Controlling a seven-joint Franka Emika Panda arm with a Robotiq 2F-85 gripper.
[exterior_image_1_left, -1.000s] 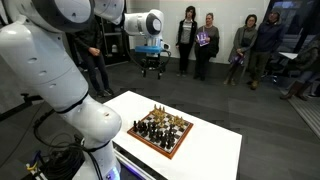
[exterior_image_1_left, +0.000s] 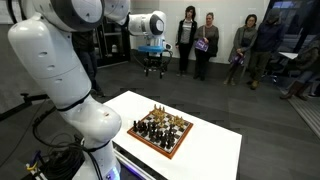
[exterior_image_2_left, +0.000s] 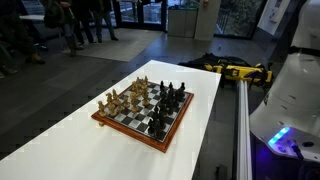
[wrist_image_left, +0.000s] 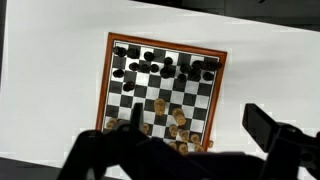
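Observation:
A chessboard with a brown wooden frame (exterior_image_1_left: 170, 152) lies on the white table, its squares dark and white. Black chess pieces (wrist_image_left: 150, 56) crowd one side of it, and light wooden pieces (exterior_image_2_left: 117, 102) stand mostly on the opposite side. Toward the middle, one light piece (wrist_image_left: 160, 106) stands out ahead of the others. High above the board hangs my gripper, open, its two dark fingers far apart with no object between them. In exterior view 1 the gripper (exterior_image_1_left: 154, 63) shows well over the tabletop, touching nothing.
Bare white tabletop (exterior_image_1_left: 215, 150) surrounds the board. Several people (exterior_image_1_left: 205, 45) stand along the back wall, away from the table. Loose black cables (exterior_image_1_left: 62, 160) lie by the arm's base. A yellow and black item (exterior_image_2_left: 245, 72) is on the floor behind.
The arm and the gripper have shifted slightly to the right, and the board looks the same. A person behind the arm at the left shifts slightly.

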